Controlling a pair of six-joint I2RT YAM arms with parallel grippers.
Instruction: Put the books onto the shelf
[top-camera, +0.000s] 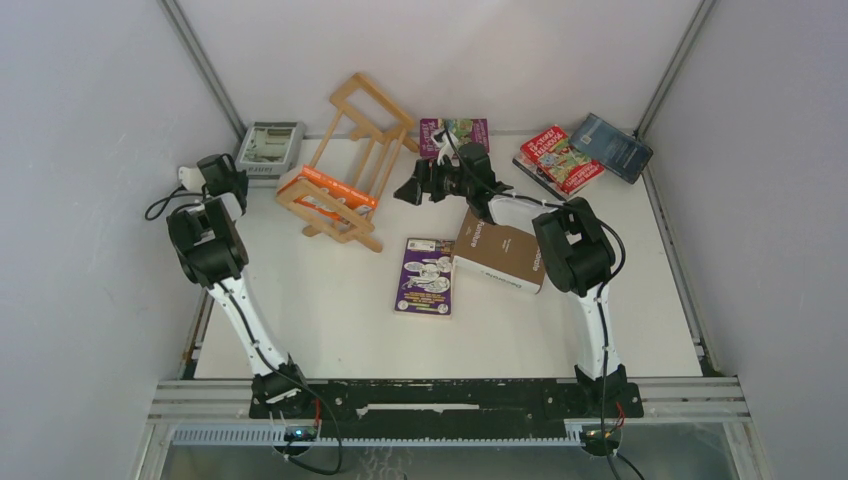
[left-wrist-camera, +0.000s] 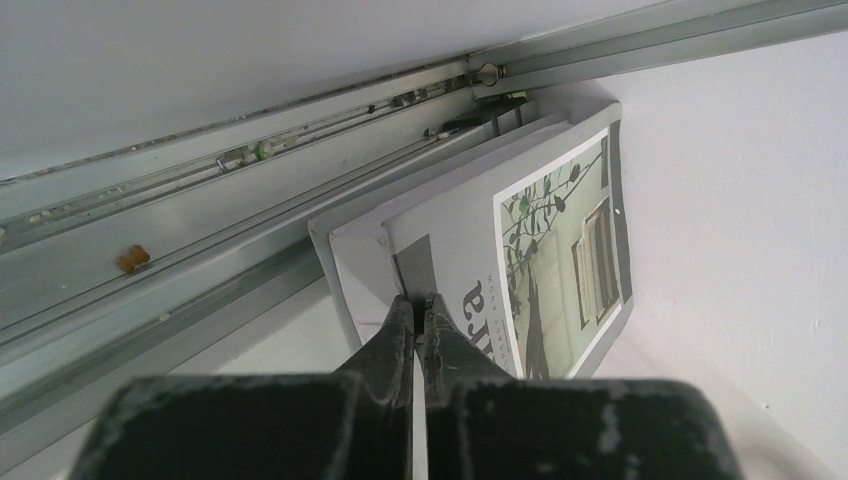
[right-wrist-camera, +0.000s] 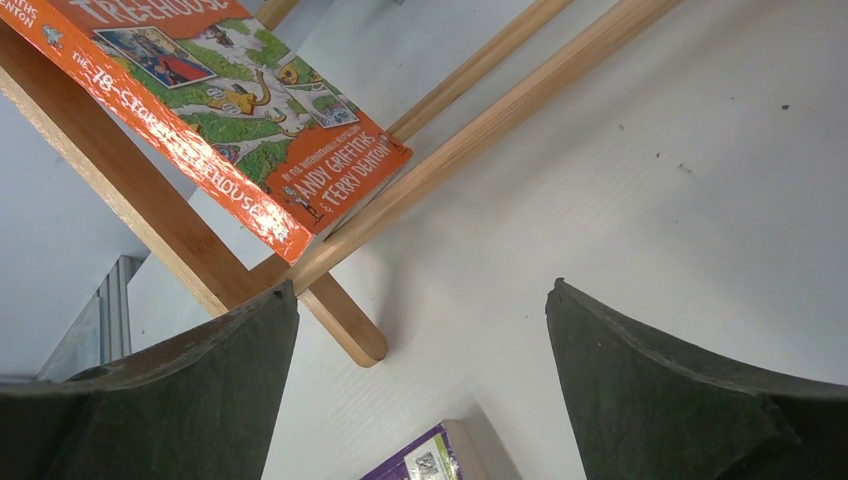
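My left gripper is shut, its tips against the near edge of a grey-white book stack (left-wrist-camera: 555, 260) in the back left corner (top-camera: 268, 148); nothing clear shows between them. My right gripper stands open beside a wooden stand (top-camera: 340, 225) holding an orange Treehouse book (right-wrist-camera: 250, 130). Nearer the front lie a purple book (top-camera: 423, 277) and a brown book (top-camera: 495, 255). Another purple book (top-camera: 460, 130) is at the back. At the back right are a red book (top-camera: 560, 160) and a dark blue book (top-camera: 610, 150).
The table (top-camera: 310, 320) is clear along the front and left front. Metal rails and walls (top-camera: 675, 230) border the sides and back, with the left gripper close to the left rail.
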